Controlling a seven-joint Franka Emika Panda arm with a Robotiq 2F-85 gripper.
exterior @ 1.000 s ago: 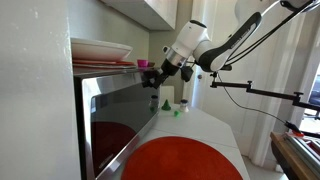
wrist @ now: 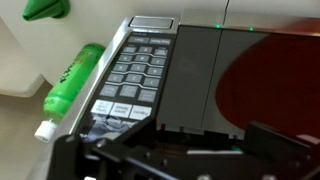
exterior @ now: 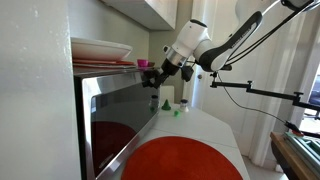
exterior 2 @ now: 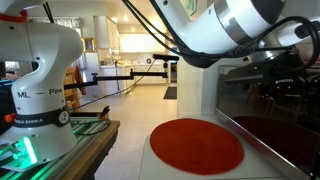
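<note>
A microwave (exterior: 110,118) with a dark, reflective door stands along the counter's left side in exterior view 1. Its keypad (wrist: 132,75) and glossy door (wrist: 260,80) fill much of the wrist view. My gripper is in front of this face, at the bottom of the wrist view, with its dark fingers spread wide and nothing seen between them. From exterior view 1, the gripper (exterior: 156,76) appears near the microwave's upper far end. Whether any finger touches the microwave, I cannot tell.
A round red mat (exterior: 180,160) lies on the white counter (exterior: 205,125). White dishes (exterior: 98,50) and a pink cup (exterior: 142,63) rest on the microwave. Beyond its keypad end are a green bottle (wrist: 72,88) and a green object (wrist: 45,8).
</note>
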